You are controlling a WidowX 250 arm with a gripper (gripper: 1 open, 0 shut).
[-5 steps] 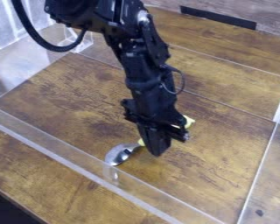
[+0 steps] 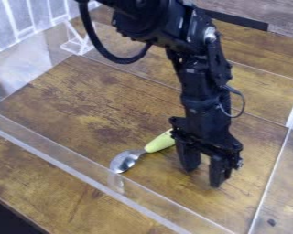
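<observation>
My black gripper (image 2: 204,162) is low over the wooden table (image 2: 63,114), right of centre, standing open with its fingers pointing down. Just left of it lies a pale yellow-green elongated object (image 2: 160,142), partly hidden behind the gripper. That object is the handle of a silver spoon (image 2: 125,160), its bowl toward the lower left.
A transparent barrier or edge (image 2: 51,147) runs diagonally across the lower left, and another runs along the right side. The table's left and upper right areas are clear. A pale brick-patterned wall (image 2: 17,23) stands at the top left.
The gripper has moved right and downward, away from over the spoon's handle, uncovering more of it.
</observation>
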